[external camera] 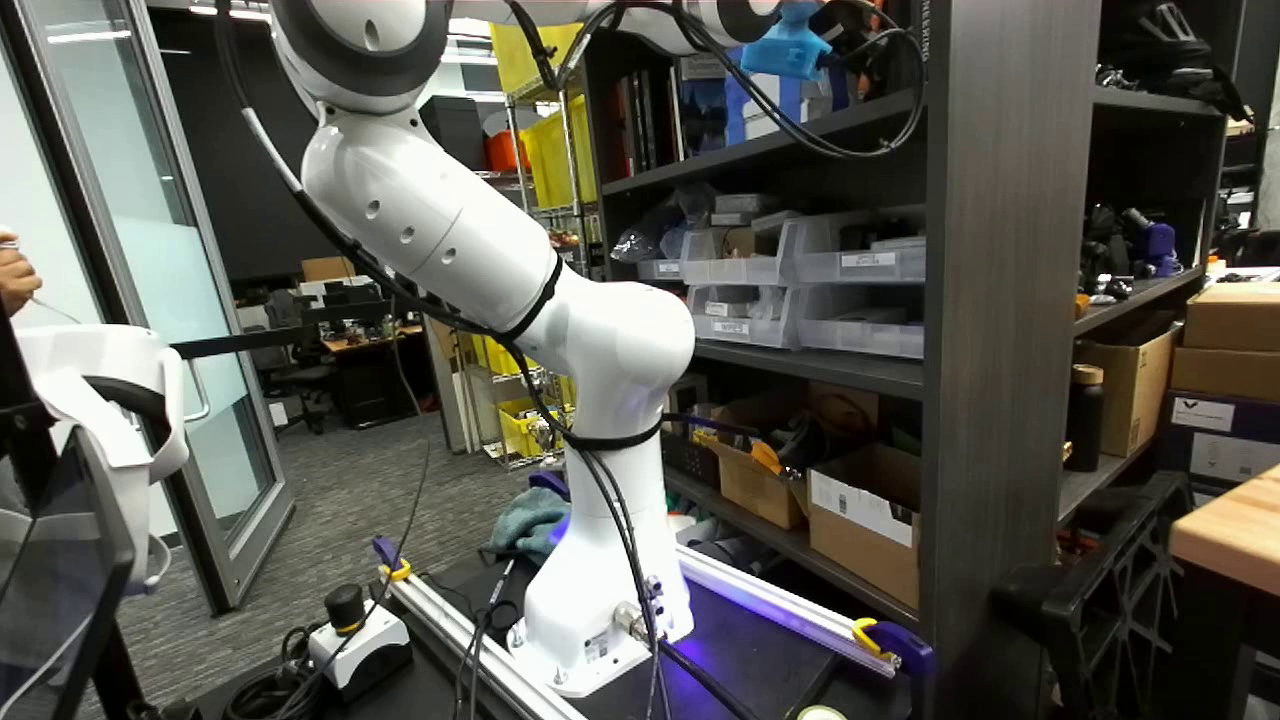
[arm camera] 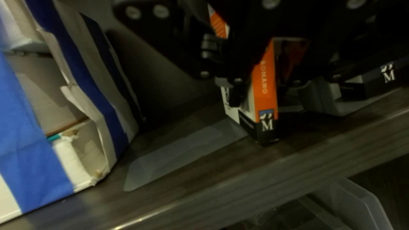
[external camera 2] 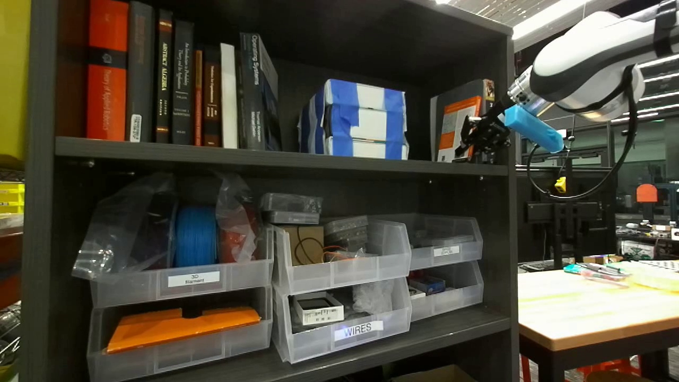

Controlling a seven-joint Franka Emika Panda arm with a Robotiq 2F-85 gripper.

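Note:
An orange book with a black foot and a white M on its spine [arm camera: 264, 90] stands nearly upright at the shelf's front edge in the wrist view. My black gripper is shut on this book, with a finger on its left face; the other finger is mostly lost in shadow. From exterior view 2, the book's orange and white cover [external camera 2: 455, 127] shows behind the gripper [external camera 2: 480, 137], at the right end of the upper shelf. Exterior view 1 largely hides the fingers behind cables and the blue wrist part [external camera: 786, 46].
A blue-and-white striped box stack [external camera 2: 364, 121] stands left of the book, with a flat grey plate on the shelf between. Farther left is a row of upright books [external camera 2: 184, 83]. The shelf's side wall [external camera 2: 511, 191] is close on the right. Clear bins [external camera 2: 344, 274] sit below.

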